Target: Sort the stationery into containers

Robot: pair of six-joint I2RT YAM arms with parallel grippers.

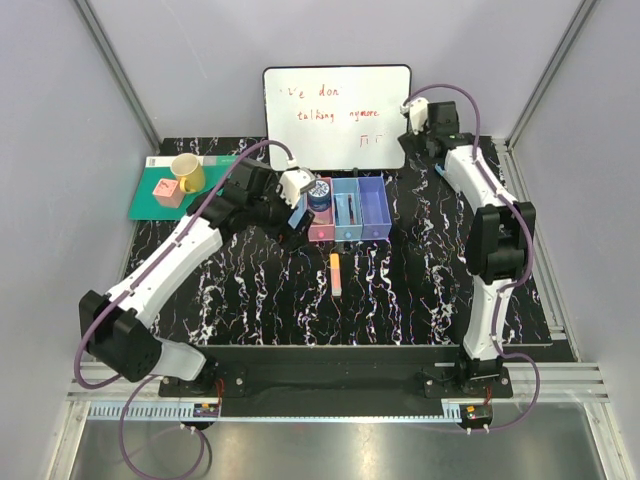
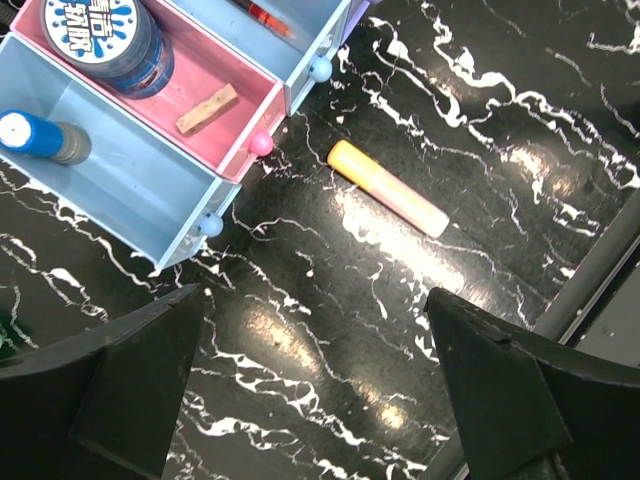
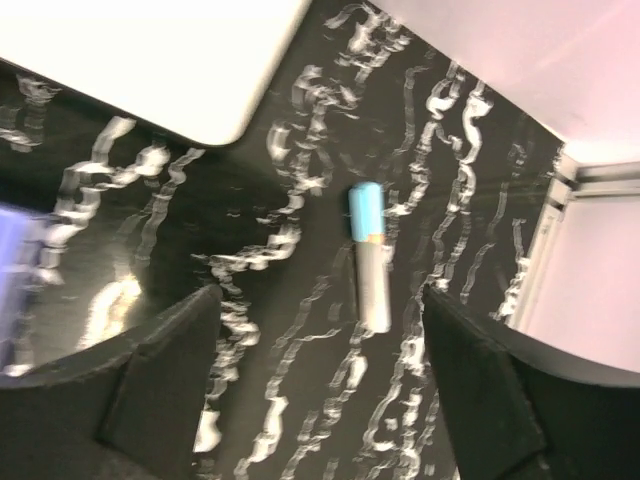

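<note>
On the black marbled table lies an orange-and-pink stick [image 2: 388,188], in front of the bins. My left gripper hovers open near it, nothing between its fingers. At the back right, a white stick with a light blue end [image 3: 370,258] rests on the table. Above it my right gripper is open and empty. The bins stand side by side: a pink one [image 2: 190,75] with a round jar [image 2: 105,45] and a small tan block [image 2: 207,109], a blue one [image 1: 347,225] with a dark-and-red pen, another blue one [image 2: 120,200] with a blue-capped bottle [image 2: 42,137], and a purple one [image 1: 375,208].
A whiteboard [image 1: 337,118] with red writing stands behind the bins. At the far left, a yellow mug [image 1: 188,173] and pink block [image 1: 168,192] sit on a green mat [image 1: 146,205]. The front right of the table is clear.
</note>
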